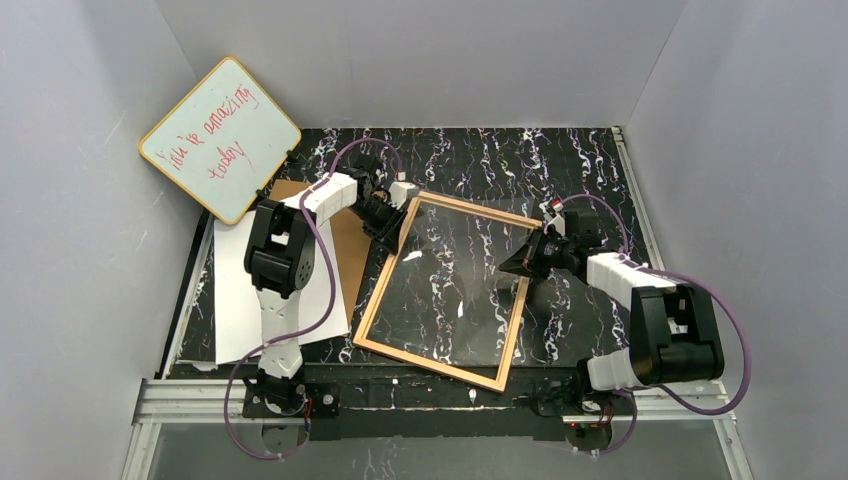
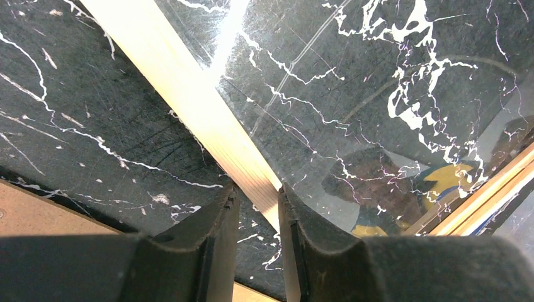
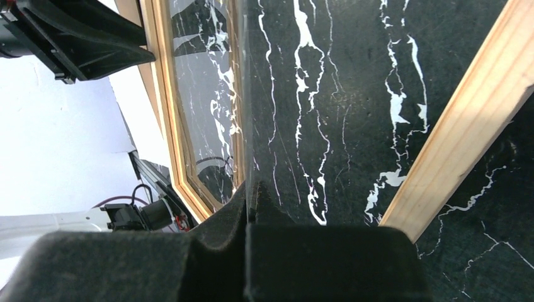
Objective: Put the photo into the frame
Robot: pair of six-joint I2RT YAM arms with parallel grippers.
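Note:
The light wooden frame [image 1: 378,300] lies turned at an angle on the dark marbled table, its front corner reaching past the near edge. A clear sheet [image 1: 440,300] covers its opening and shows reflections. My left gripper straddles the frame's left bar [image 2: 208,119], fingers apart on either side; whether they press on the wood cannot be told. Over the right bar [image 3: 463,126], my right gripper is shut on the clear sheet, seen edge-on [image 3: 246,126]. No picture can be made out; a white sheet [image 1: 232,300] lies left, partly under the left arm.
A brown board [image 1: 352,255] lies between the white sheet and the frame. At the back left leans a whiteboard [image 1: 220,135] with red writing. Bare table [image 1: 575,165] shows at the back right. Walls close in the sides and back.

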